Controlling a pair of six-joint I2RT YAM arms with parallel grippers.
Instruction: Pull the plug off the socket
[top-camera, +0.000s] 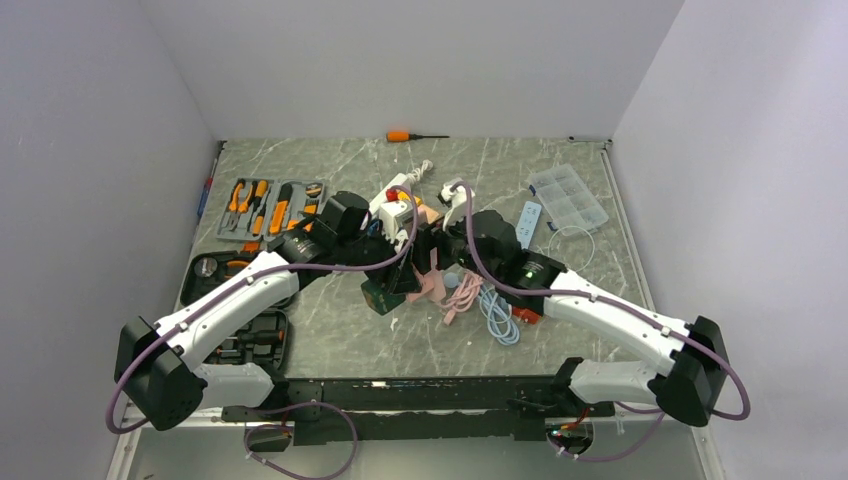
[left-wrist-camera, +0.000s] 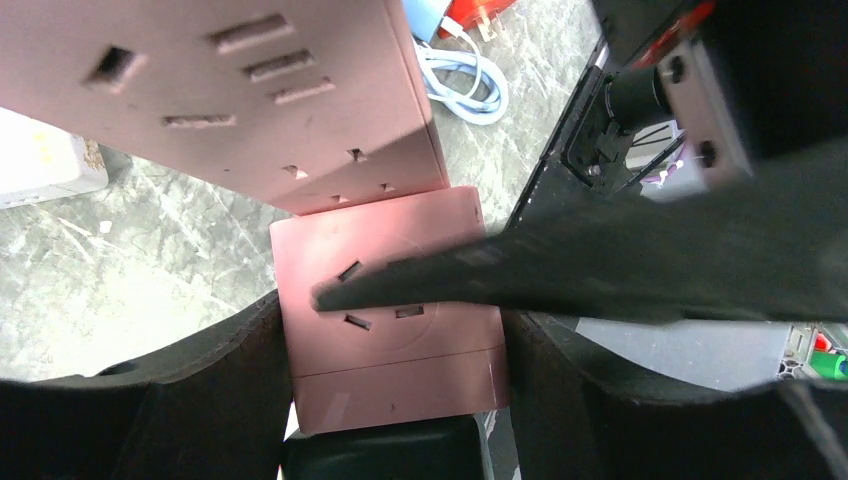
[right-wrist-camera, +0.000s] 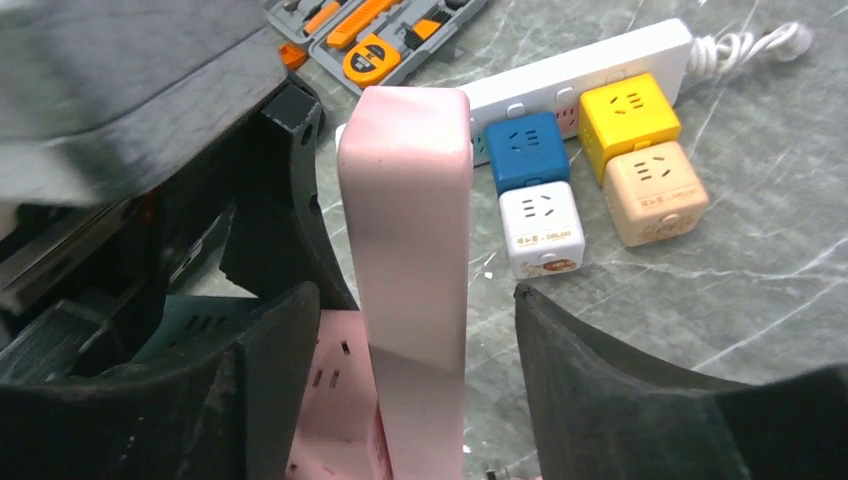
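Note:
A pink plug block (left-wrist-camera: 385, 390) with slots on its face sits between the fingers of my left gripper, touching both. It meets the slotted side of a pink power strip (left-wrist-camera: 300, 110); how deeply it is seated cannot be told. A dark green block (left-wrist-camera: 385, 455) adjoins the plug. In the right wrist view the strip (right-wrist-camera: 415, 250) rises between the fingers of my right gripper, with a gap showing on its right side, so this gripper is open around it. One blurred right finger (left-wrist-camera: 580, 265) crosses in front of the plug in the left wrist view.
A white power strip (right-wrist-camera: 590, 65) carries blue (right-wrist-camera: 527, 150), yellow (right-wrist-camera: 628, 118) and other cube plugs. Tool trays (top-camera: 270, 210) lie to the left. A blue cable (top-camera: 498, 318) and a clear organizer (top-camera: 568, 197) are on the right. The front-centre table is mostly clear.

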